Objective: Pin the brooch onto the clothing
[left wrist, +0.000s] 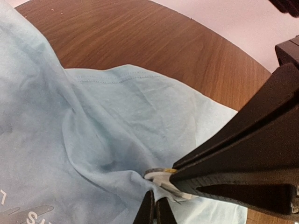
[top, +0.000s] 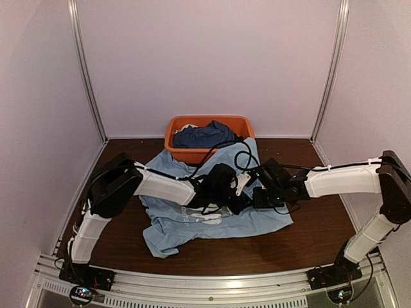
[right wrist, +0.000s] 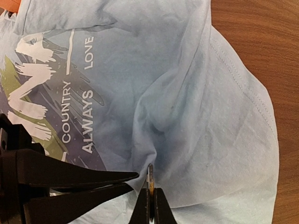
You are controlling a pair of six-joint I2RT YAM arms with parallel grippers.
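Note:
A light blue shirt (top: pixel 186 237) lies spread on the table, its printed lettering (right wrist: pixel 86 121) showing in the right wrist view. My left gripper is shut on a raised fold of it (left wrist: pixel 128 179). Close against that fold is the brooch (left wrist: pixel 161 176), a small pale piece with a gold edge, partly covered by black fingers (left wrist: pixel 233 172) of the right arm. My right gripper is shut on the brooch, seen edge-on there as a thin strip (right wrist: pixel 150 175). Whether its pin passes through the cloth cannot be made out.
Behind the shirt stands an orange bin (top: pixel 170 138) holding dark blue cloth (top: pixel 205 133). Both arms meet over the shirt's right part, with their tips almost touching. Bare brown table (top: pixel 314 240) shows to the right and in front.

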